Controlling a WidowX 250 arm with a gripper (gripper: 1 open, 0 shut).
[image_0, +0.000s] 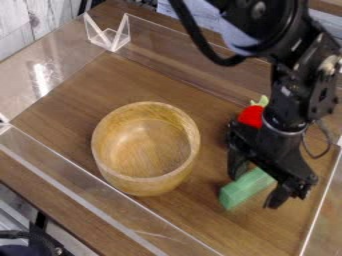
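My black gripper (267, 165) is low over a green block (243, 190) on the wooden table at the right, its fingers around the block's upper part. Whether they touch it or are closed on it I cannot tell. A red object (249, 118) with a small light top sits just behind the gripper, partly hidden by it.
A round wooden bowl (144, 146) stands left of the gripper. A clear plastic piece (110, 30) is at the back left. The table (74, 100) is bare at the left; its edges show at left and right.
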